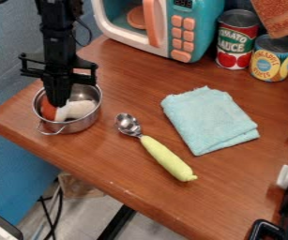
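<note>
My black gripper (58, 94) reaches down into a small steel pot (81, 120) at the left of the wooden table, its fingers over an orange-red item (49, 109) and a white item (79, 110) inside. Whether it holds either, or how far its fingers are closed, is hidden.
A metal spoon (128, 124) with a yellow handle (168, 158) and a folded blue cloth (210, 121) lie on the table (133, 187). A toy microwave (153, 23) and two cans (236, 42) stand at the back. Black equipment is at the right edge.
</note>
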